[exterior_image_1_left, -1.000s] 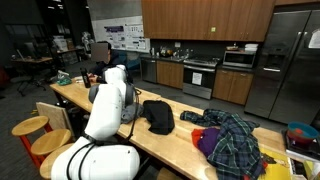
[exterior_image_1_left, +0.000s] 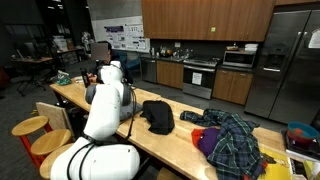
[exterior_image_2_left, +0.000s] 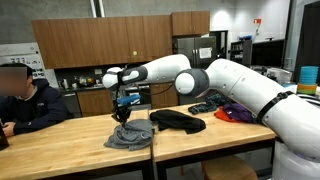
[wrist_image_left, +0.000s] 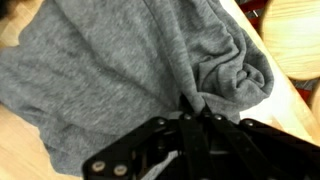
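A grey cloth (exterior_image_2_left: 130, 135) lies crumpled on the wooden table, close to its front edge in exterior view 2. My gripper (exterior_image_2_left: 121, 117) reaches down to its upper part. In the wrist view the grey cloth (wrist_image_left: 100, 65) fills most of the picture, and a raised fold runs into the gripper, which is shut on it. Folds hide little of the fingers. Exterior view 1 shows the arm in front of the far end of the table, with the gripper itself hard to make out.
A black cloth (exterior_image_1_left: 158, 116) lies nearer the arm's base, with a dark plaid cloth (exterior_image_1_left: 232, 145) farther right. Round wooden stools (exterior_image_1_left: 47, 142) stand along the table's edge. In exterior view 2 a person (exterior_image_2_left: 30, 105) sits at the left end. Bare tabletop (exterior_image_2_left: 55, 140) lies left of the grey cloth.
The far part of the arm has shifted slightly in exterior view 1. The black and plaid cloths have stayed in place.
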